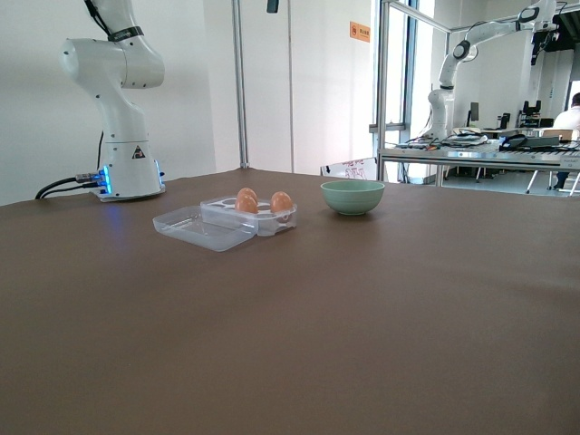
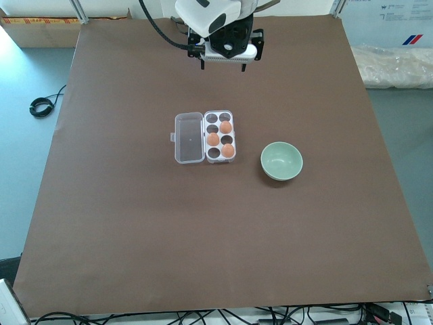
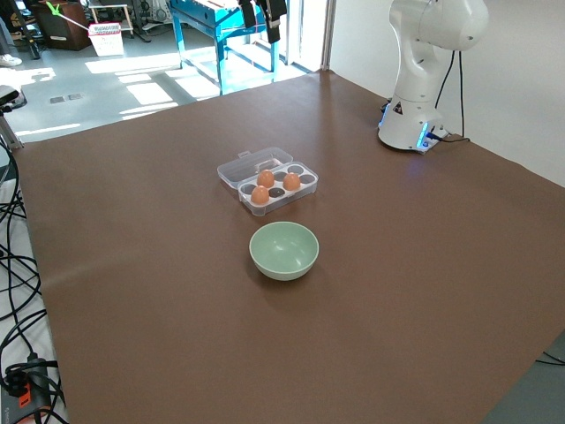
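Note:
My gripper (image 2: 222, 67) hangs high at the back of the table, above and behind the egg box, apparently open with nothing visible between its fingers; in the right view only its dark lower part shows at the top edge. A clear plastic egg box (image 2: 219, 137) lies with its lid (image 2: 189, 138) folded open, holding several brown eggs (image 3: 291, 181) with some compartments empty. A pale green bowl (image 2: 281, 160) stands upright beside the box, apart from it, and appears empty.
The brown table (image 2: 216, 237) is otherwise clear, with wide free room around box and bowl. Cables (image 3: 22, 291) run along one outer edge. The robot's base (image 1: 130, 172) stands at the table's back edge.

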